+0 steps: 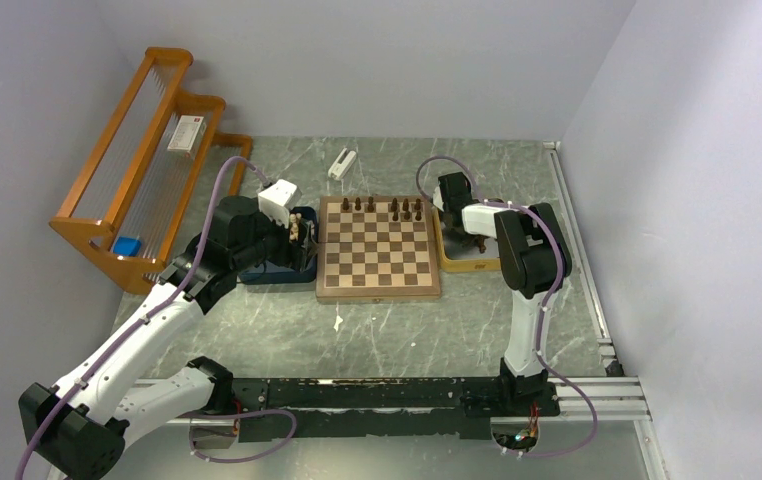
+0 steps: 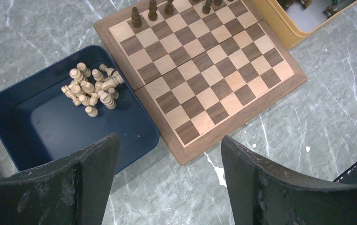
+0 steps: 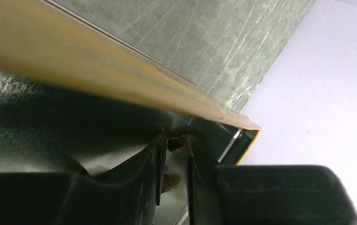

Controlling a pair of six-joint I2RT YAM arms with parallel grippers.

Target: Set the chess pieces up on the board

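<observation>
The chess board point(image 1: 378, 250) lies mid-table, with dark pieces point(image 1: 406, 210) standing along its far side, in two groups with bare squares between. In the left wrist view, pale pieces point(image 2: 91, 87) lie heaped in the dark blue tray point(image 2: 50, 61). My left gripper is open and empty, above the tray and the board's near corner. Down inside the yellow tray point(image 1: 473, 266), my right gripper has its fingertips close on either side of a dark piece point(image 3: 175, 145). Whether they grip it cannot be told.
Another dark piece point(image 3: 166, 183) shows lower behind the right fingers. The yellow tray's wall point(image 3: 120, 70) rises close beside that gripper. A wooden rack point(image 1: 157, 170) stands at the left, and a white device point(image 1: 342, 163) lies behind the board. The table in front is clear.
</observation>
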